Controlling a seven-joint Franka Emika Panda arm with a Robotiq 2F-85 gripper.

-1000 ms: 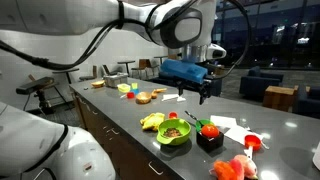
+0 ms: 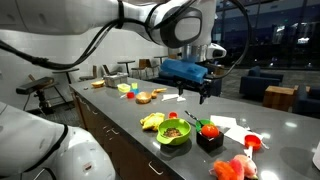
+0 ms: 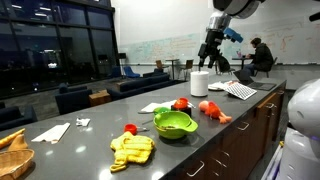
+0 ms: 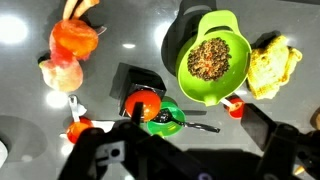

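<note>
My open gripper hovers high above the counter with nothing between its fingers; in exterior view 1 the gripper (image 2: pixel 204 92) hangs above the dishes. Below it lies a green pot (image 4: pixel 238 68) holding brown bits (image 4: pixel 209 60). A black box (image 4: pixel 127 84) with a red tomato (image 4: pixel 143 103) in it stands beside the pot. Close by, a green dish (image 4: pixel 171 113) has a dark utensil (image 4: pixel 195 125) across it. The pot (image 3: pixel 176 125) and the tomato (image 3: pixel 181 103) also show in exterior view 2.
A yellow cloth (image 4: pixel 270 68) lies by the pot, near a small red cup (image 4: pixel 235 107). On the other side are an orange-red plush toy (image 4: pixel 66 69) and a red cup (image 4: pixel 78 128). Papers (image 3: pixel 52 133) lie on the counter, which has bare stretches between things.
</note>
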